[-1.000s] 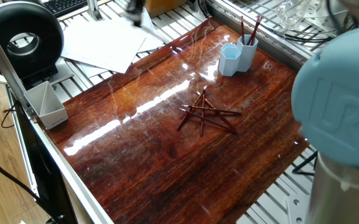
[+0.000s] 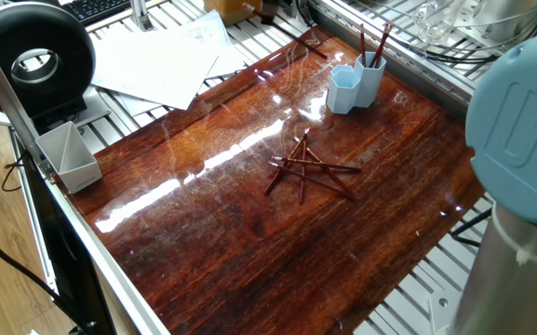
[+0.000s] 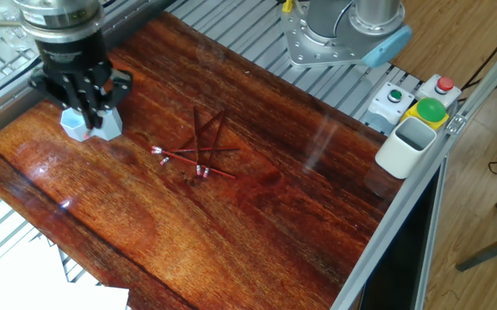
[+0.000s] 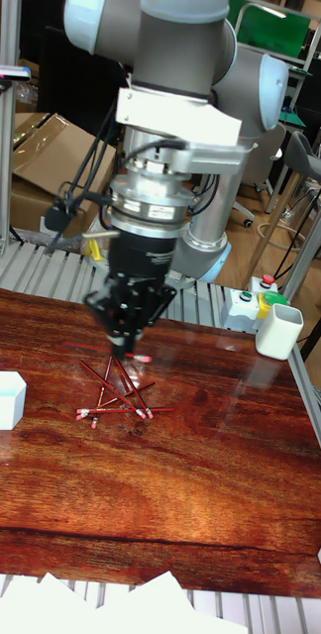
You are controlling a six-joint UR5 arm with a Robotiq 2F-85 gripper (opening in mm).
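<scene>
A loose pile of several thin dark-red sticks with pale ends [image 2: 307, 170] lies crossed on the glossy brown table [image 2: 221, 251]. Towards the back stands a pale blue triple holder [image 2: 342, 90] of three joined hexagonal cups, its rear cup bearing upright red sticks [image 2: 377, 46]. My gripper [image 4: 122, 347] hangs above the table, shut on one red stick [image 2: 301, 39] that lies across its fingers and points sideways. In exterior view 2 the gripper [image 3: 93, 120] overlaps the holder [image 3: 110, 127] and hides part of it; its height above cannot be judged there.
A white cup [image 3: 403, 151] stands beside the control buttons [image 3: 431, 109] at the table's edge. A white box [image 2: 70, 160] sits at the left corner. Papers [image 2: 156, 70] lie on the slatted frame. Around the pile the table is largely bare.
In exterior view 1 the held stick has moved right, from over the papers towards the holder's side. The big blue arm joint has shifted right. Pile and holder are unmoved.
</scene>
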